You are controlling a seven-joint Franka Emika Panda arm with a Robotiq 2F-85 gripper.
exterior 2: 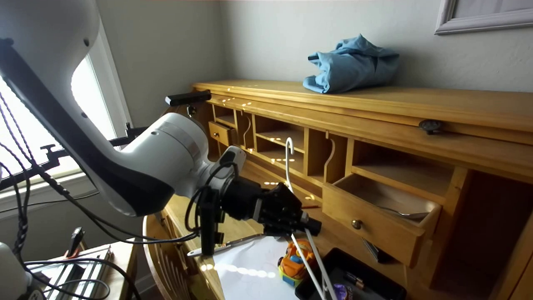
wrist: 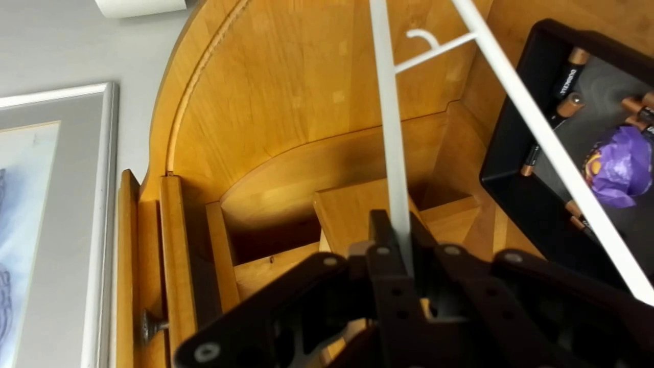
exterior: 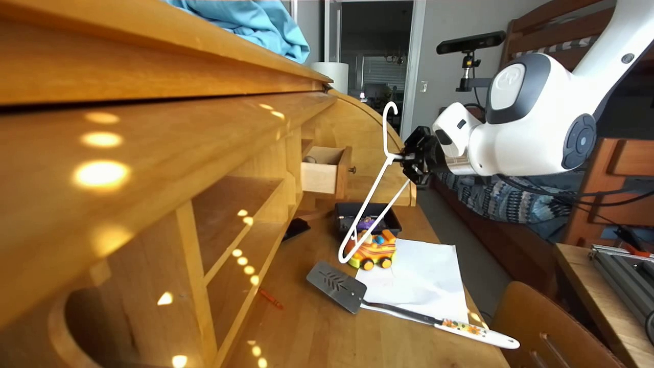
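A white plastic hanger (exterior: 369,197) hangs from my gripper (exterior: 401,158), which is shut on it near the base of its hook. In exterior view 1 the hook points up and the long arms slant down in front of an orange toy car (exterior: 375,249). Exterior view 2 shows the same hanger (exterior 2: 288,165) beside the black gripper (exterior 2: 307,225), its lower end passing over the toy and the black tray. From the wrist, one white bar of the hanger (wrist: 392,122) runs between the dark fingers.
A black tray (exterior 2: 344,295) holds batteries and a purple wrapper. A spatula (exterior: 343,287) lies across white paper (exterior: 423,276). One desk drawer (exterior 2: 372,217) stands pulled out with a metal utensil inside. Blue cloth (exterior 2: 349,65) rests on the desk top. Bare desktop (exterior: 294,331) shows at the front.
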